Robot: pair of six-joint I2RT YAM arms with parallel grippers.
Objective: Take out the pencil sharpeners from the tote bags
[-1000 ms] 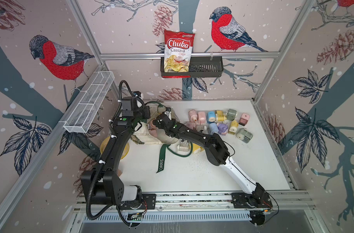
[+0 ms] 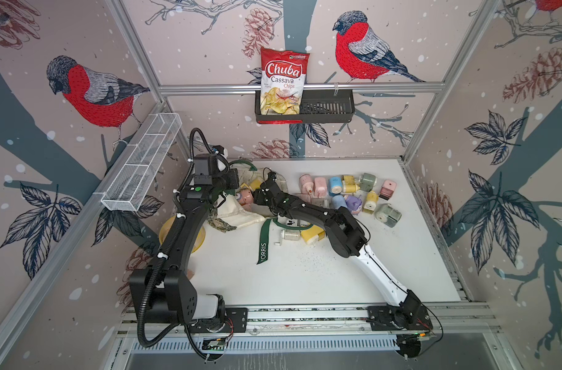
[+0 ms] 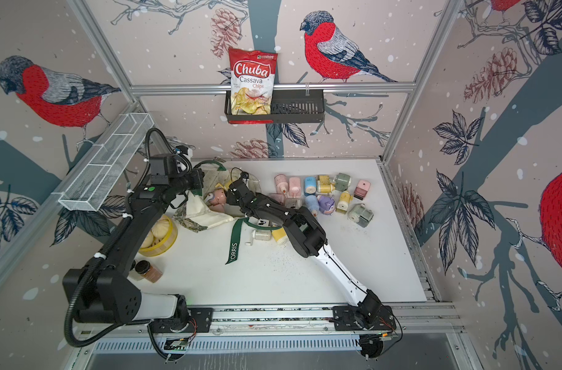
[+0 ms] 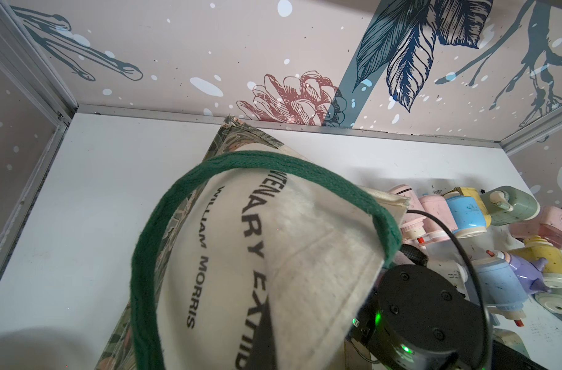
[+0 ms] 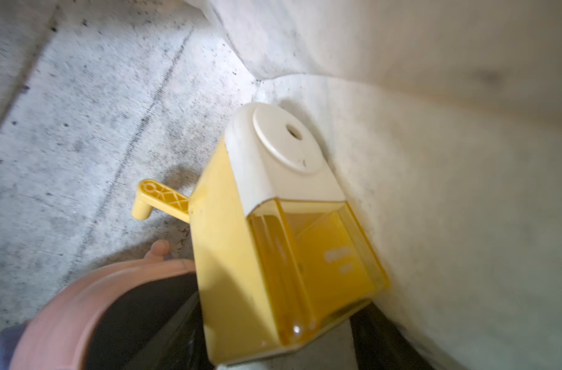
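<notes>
The cream tote bag (image 4: 219, 246), with green handles and black lettering, lies with its mouth toward the right. My left gripper (image 2: 223, 196) is shut on the bag's cloth, and one dark finger (image 4: 264, 339) shows against it. Inside the bag, a yellow pencil sharpener (image 5: 237, 265) with a white front lies between the dark fingers of my right gripper. These stand apart at its lower end; whether both press on it cannot be told. A pink sharpener (image 5: 52, 308) with a black part lies beside it, and something purple (image 5: 8, 342) shows at the corner.
Several sharpeners, among them a blue one (image 2: 335, 184) and a purple one (image 2: 353, 203), stand on the right of the table. A clear one (image 2: 290, 235) and a yellow one (image 2: 313, 234) lie near the green strap (image 2: 264, 241). A yellow bowl (image 3: 159, 244) stands left; in front of it is a small brown jar with a black lid.
My right gripper has shifted slightly inside the bag, and a yellow sharpener now shows beside it. The bag's mouth and green strap have moved a little to the right. The left arm stays put.
</notes>
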